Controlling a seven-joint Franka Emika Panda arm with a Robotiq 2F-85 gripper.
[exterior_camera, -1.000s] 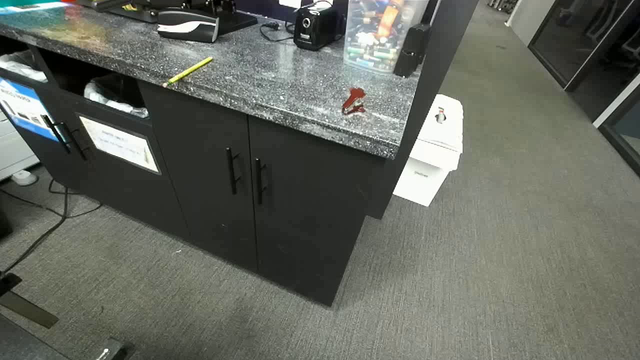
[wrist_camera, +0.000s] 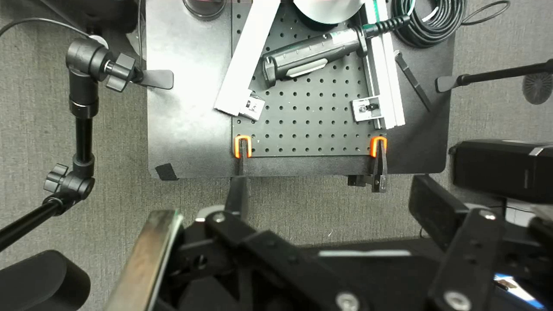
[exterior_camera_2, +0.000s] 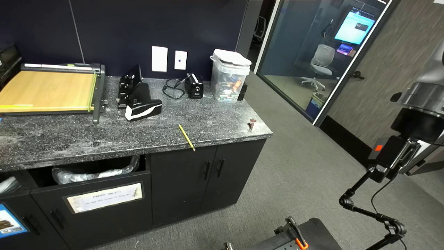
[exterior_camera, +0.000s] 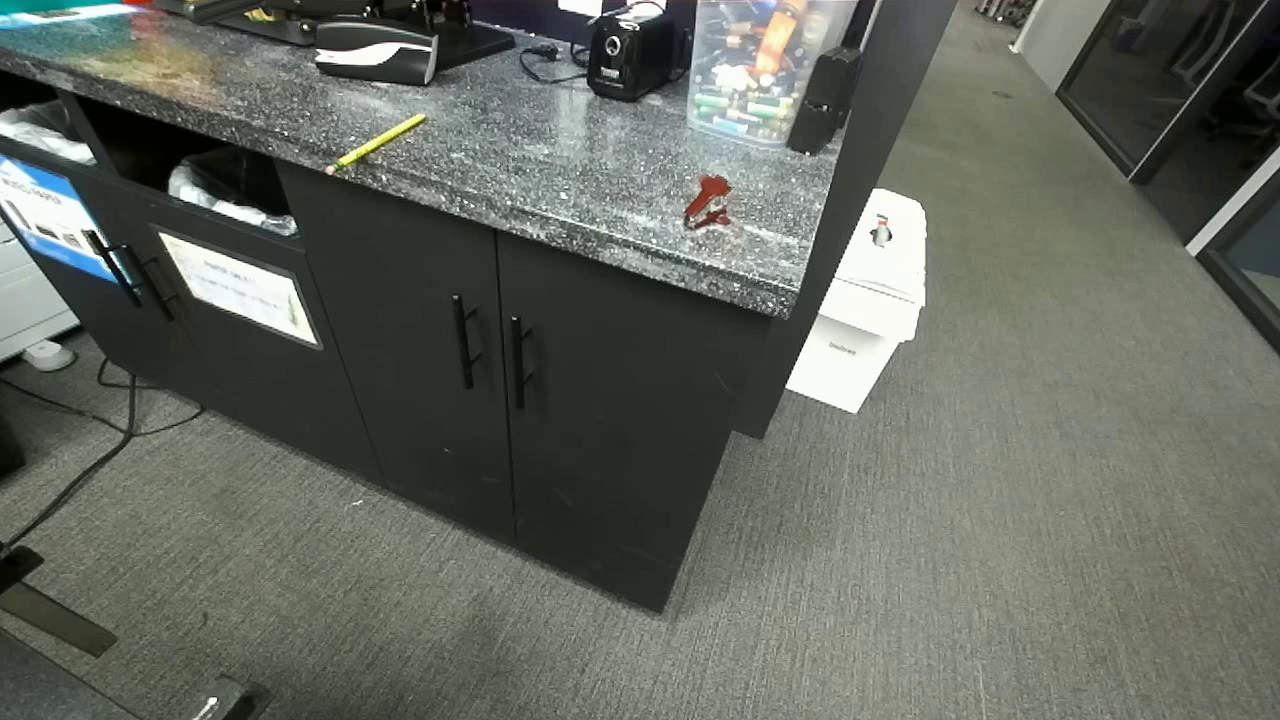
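In the wrist view my gripper stands open, its fingers wide apart with nothing between them. It is over bare floor, short of a dark table. On the speckled counter (exterior_camera_2: pixel 216 131) lies a yellow pencil (exterior_camera: pixel 378 143), close to the front edge. A red-brown staple remover (exterior_camera: pixel 708 202) sits near the counter's right end. Farther back are a black and white stapler (exterior_camera_2: pixel 144 110), a black pencil sharpener (exterior_camera_2: pixel 194 86) and a clear lidded tub of batteries. In exterior view 2 part of the arm (exterior_camera_2: pixel 424 100) hangs at the right, well away from the counter.
A pegboard (wrist_camera: pixel 311 122) with clamps, metal rails and a black handheld tool (wrist_camera: pixel 316 54) covers the table. Jointed stands (wrist_camera: pixel 83 103) rise beside it. A paper trimmer (exterior_camera_2: pixel 54 89) fills the counter's left. Much of the counter's middle front is clear.
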